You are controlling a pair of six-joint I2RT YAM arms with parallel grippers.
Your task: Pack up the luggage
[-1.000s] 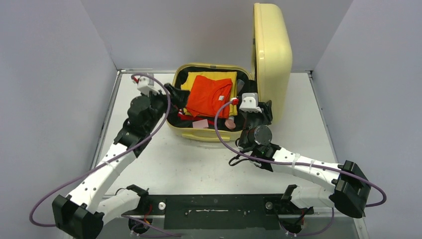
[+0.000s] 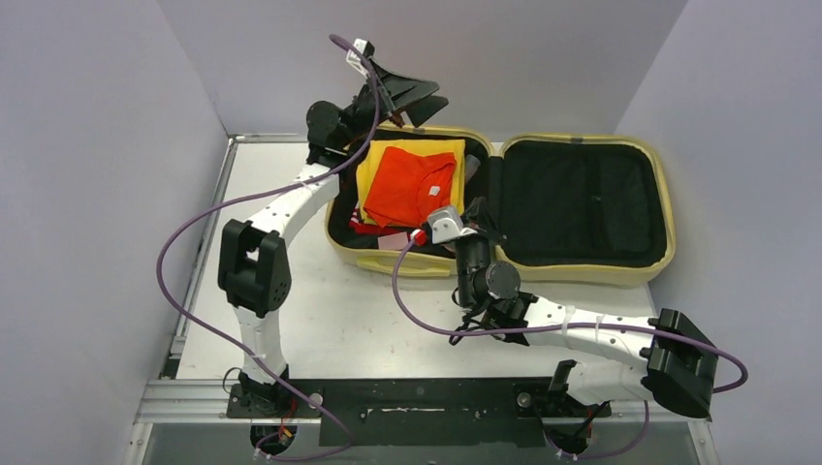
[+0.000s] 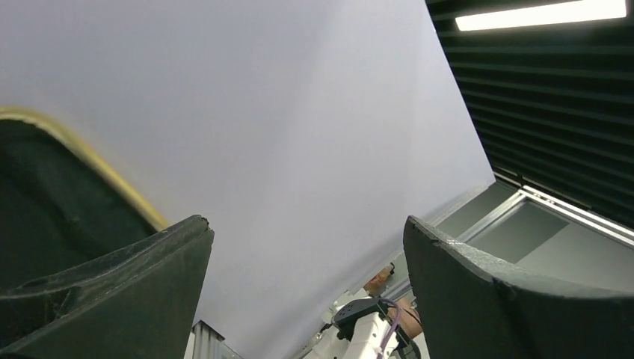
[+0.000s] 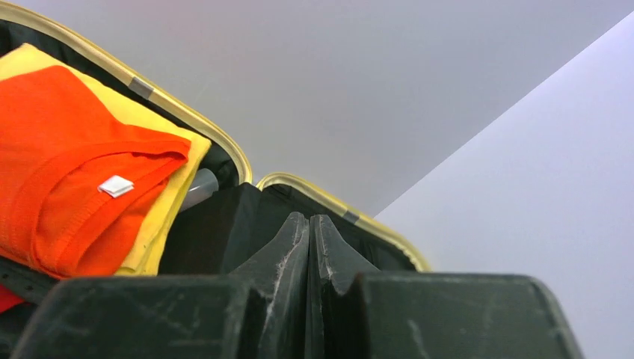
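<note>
The yellow suitcase lies open in the top view, its dark-lined lid flat out to the right. In the base, an orange folded shirt rests on a yellow folded cloth. A pink box and some red cloth are near the front wall. My left gripper is open above the back rim, with nothing between its fingers. Over the base's right front, near the hinge, my right gripper is shut, nothing showing between its fingertips; it hides part of the base there.
A translucent item is tucked beside the yellow cloth. Walls stand close behind the suitcase and at both sides. The white table is bare in front. Purple cables hang along both arms.
The lid stood upright and now lies flat to the right. My left arm has swung up and right over the back rim. My right gripper closed its fingers near the lid but didn't catch hold of it. The right gripper has shifted slightly left and toward the front.
</note>
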